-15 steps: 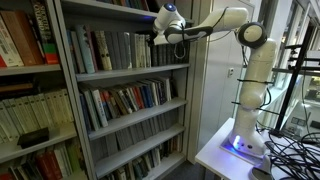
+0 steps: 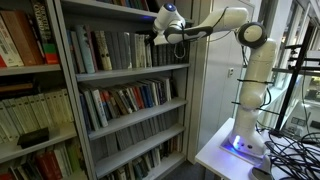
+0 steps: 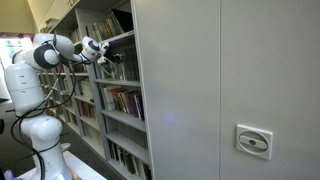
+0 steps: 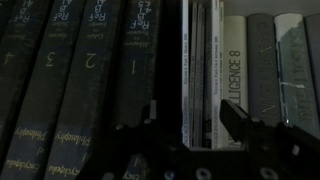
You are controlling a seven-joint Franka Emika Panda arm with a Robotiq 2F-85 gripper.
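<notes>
In the wrist view my gripper faces a row of books with its fingers apart, one dark fingertip (image 4: 233,117) to the right and the other to the left. Several thin pale-spined volumes (image 4: 213,65) stand upright in line with the gap. Whether the fingers touch any spine cannot be made out. To the left lean dark thick encyclopedia volumes (image 4: 90,75); just right is a cream book marked 8 (image 4: 235,65). In the first exterior view the gripper (image 2: 157,40) is small, up at the high shelf of books (image 2: 122,48).
Grey shelves (image 2: 130,121) hold more books below. Grey and pale books (image 4: 294,70) stand close on the right in the wrist view. A tall pale panel (image 3: 180,100) borders the bookcase. The arm's base stands on a white table (image 2: 222,155) with clear room on it.
</notes>
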